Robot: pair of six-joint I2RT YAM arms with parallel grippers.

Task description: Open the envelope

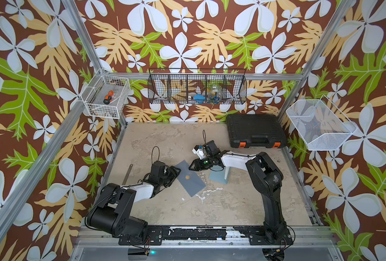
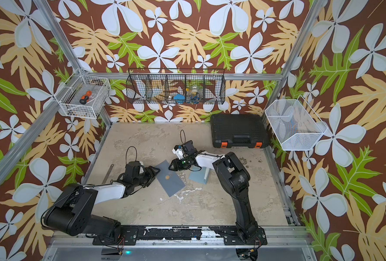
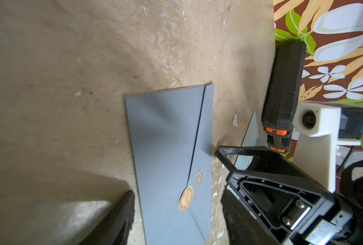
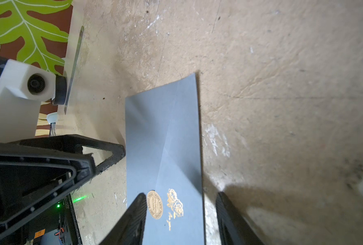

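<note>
A grey-blue envelope (image 1: pixel 193 181) lies flat on the table between my two arms. Its round gold seal (image 3: pixel 185 198) sits at the edge of the flap, and a gold printed motif (image 4: pixel 174 204) is beside it. A dark gap runs along part of the flap edge in the left wrist view. My left gripper (image 1: pixel 176 170) is by the envelope's left edge, its fingers (image 3: pixel 118 220) apart. From the other side my right gripper (image 1: pixel 193 165) hovers close to the upper right edge, fingers (image 4: pixel 134 220) also apart. Neither one visibly grips anything.
A pale blue sheet (image 1: pixel 219 174) lies partly under the right arm. The black case (image 1: pixel 255 130) fills the back right corner, and a thin metal strip (image 1: pixel 127 174) rests at the left. Bare table surrounds the front of the envelope.
</note>
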